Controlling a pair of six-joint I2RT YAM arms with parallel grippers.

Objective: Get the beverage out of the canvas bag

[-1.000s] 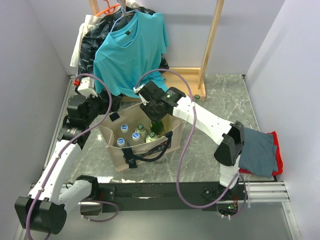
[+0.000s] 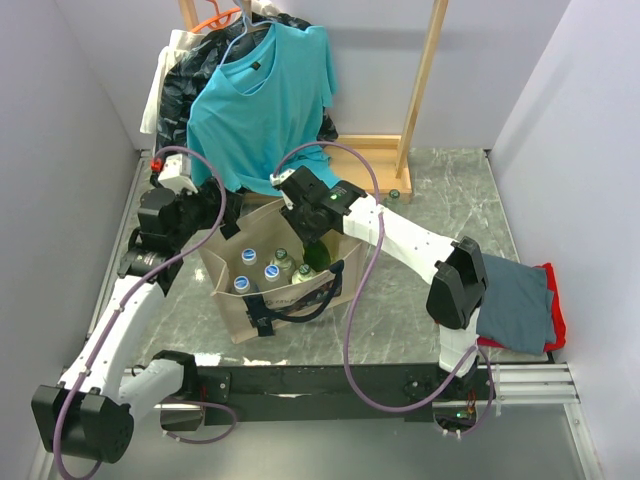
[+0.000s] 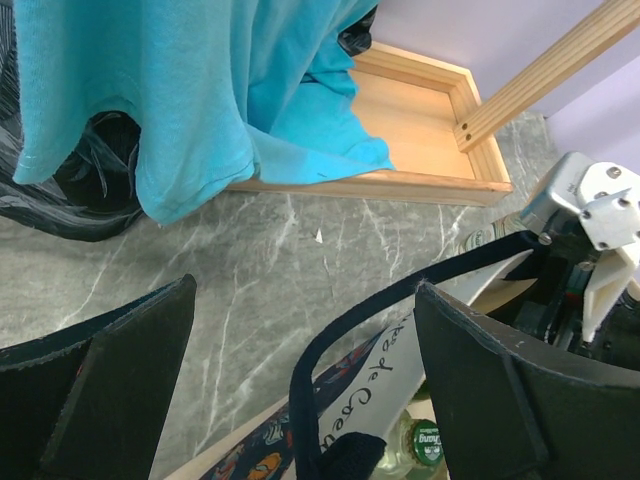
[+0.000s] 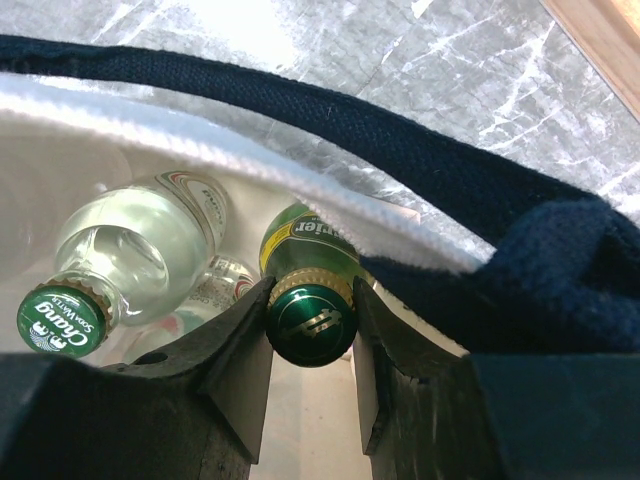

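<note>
In the top view the beige canvas bag (image 2: 232, 311) with dark handles holds several bottles, some with blue caps. My right gripper (image 2: 303, 222) reaches into its right side, shut on the neck of a green Perrier bottle (image 4: 310, 330). A clear bottle with a green cap (image 4: 140, 250) lies beside it in the right wrist view, under the dark strap (image 4: 450, 180). My left gripper is above the bag's left rear, its dark fingers wide apart, with a strap and the bag's edge visible between them.
A blue T-shirt (image 2: 260, 110) hangs on a wooden rack with a tray base (image 2: 380, 150) at the back. Folded grey and red cloths (image 2: 515, 300) lie on the right. The marble surface right of the bag is partly clear.
Over the last second the right arm has shifted slightly downward in the top view, along with its cable. The left arm has shifted slightly.
</note>
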